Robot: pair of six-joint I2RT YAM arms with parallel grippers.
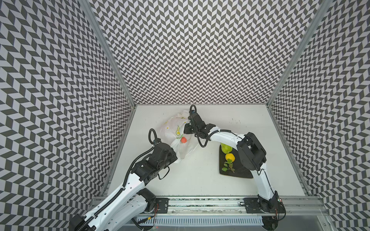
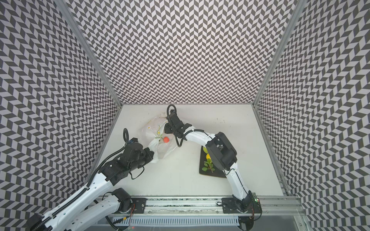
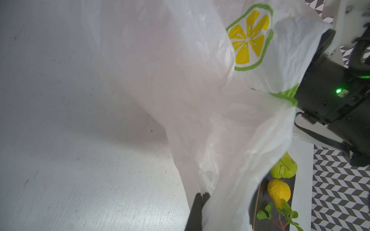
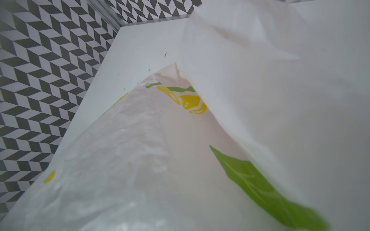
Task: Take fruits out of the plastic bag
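Note:
The white plastic bag [image 1: 173, 127] with lemon prints lies crumpled at the table's middle left. A red round fruit [image 1: 183, 140] shows at its near part; whether inside or out is unclear. My left gripper is shut on the bag's near end. My right gripper [image 1: 186, 129] is at the bag's upper right side; its fingertips are hidden by the bag, and the right wrist view shows mostly plastic.
A dark tray [image 1: 235, 172] at the right holds a green fruit [image 3: 283, 168], a yellow lemon [image 3: 278, 189] and a leafy sprig [image 1: 227, 167], beneath my right arm. The table's front middle is clear.

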